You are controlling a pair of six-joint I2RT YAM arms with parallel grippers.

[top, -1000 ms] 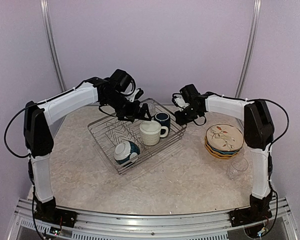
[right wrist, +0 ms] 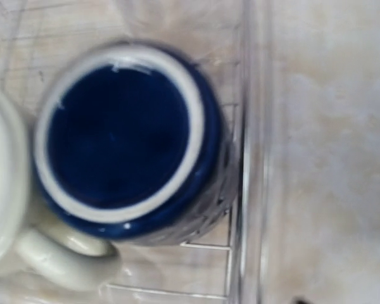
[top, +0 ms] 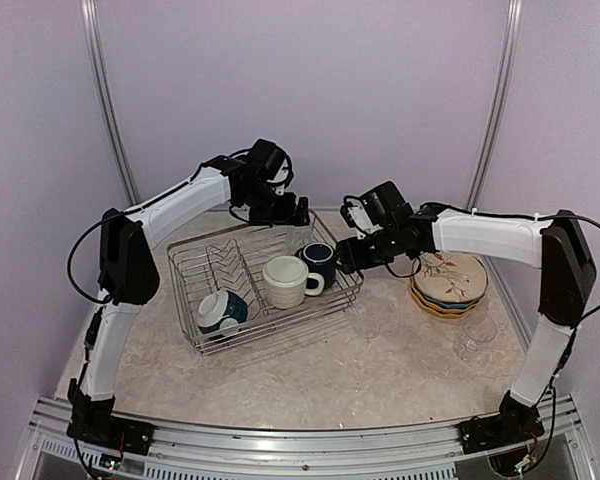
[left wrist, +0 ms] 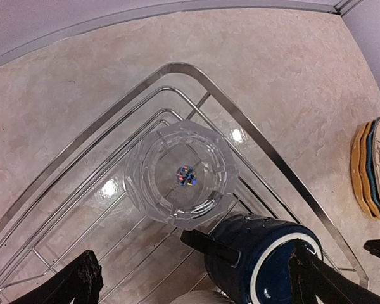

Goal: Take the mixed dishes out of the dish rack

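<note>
The wire dish rack (top: pixel 190 300) holds a cream mug (top: pixel 285 280), a dark blue mug (right wrist: pixel 117 136) upside down at its right, a teal-and-white cup (top: pixel 220 312) lying at the front left, and a clear glass (left wrist: pixel 180 206) at the back right. My left gripper (top: pixel 285 210) stands open above the glass; in the left wrist view its fingertips flank the glass and blue mug from below. My right gripper (top: pixel 348 250) is at the rack's right end beside the blue mug; whether it is open or shut is hard to make out.
A stack of plates (top: pixel 450 280) sits right of the rack, with a clear glass (top: pixel 475 335) in front of it. The front middle of the counter is free.
The rack and its dishes have shifted left and toward the front. My left gripper has moved right over the rack's back corner; my right gripper has come forward and up slightly.
</note>
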